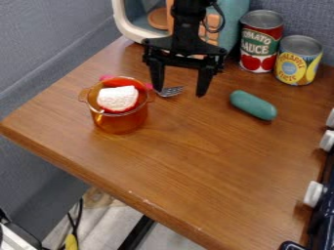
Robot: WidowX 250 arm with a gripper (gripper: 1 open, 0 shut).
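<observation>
My gripper (181, 89) is open above the back middle of the wooden table, its two black fingers wide apart with nothing visible between them. Left of it an orange pot (117, 118) holds a white block (117, 97) on something red. A fork (170, 92) lies below the gripper, beside a pink item (146, 85) behind the pot. A teal cylindrical object (253, 104) lies to the right.
A tomato sauce can (259, 49) and a yellow can (298, 66) stand at the back right. A light-blue and white container (131, 20) is behind the arm. White appliance knobs line the right edge. The table's front (196, 186) is clear.
</observation>
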